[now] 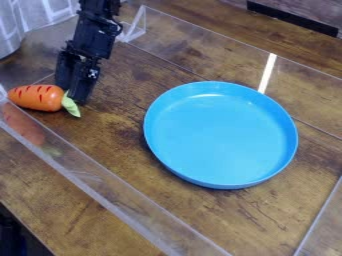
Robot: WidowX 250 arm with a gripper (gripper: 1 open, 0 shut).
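An orange toy carrot (34,98) with dark red stripes and a pale green top lies on the wooden table at the left, beside a clear wall. My black gripper (72,92) reaches down from the top left to the carrot's green end, its fingers low beside it. Whether they are open or closed on the carrot is too dark to tell. A blue plate (221,135) sits empty at the centre right.
Clear acrylic walls edge the table (160,210) along the lower left, back and right. A grey and white patterned cloth hangs at the top left corner. Bare wood lies between carrot and plate.
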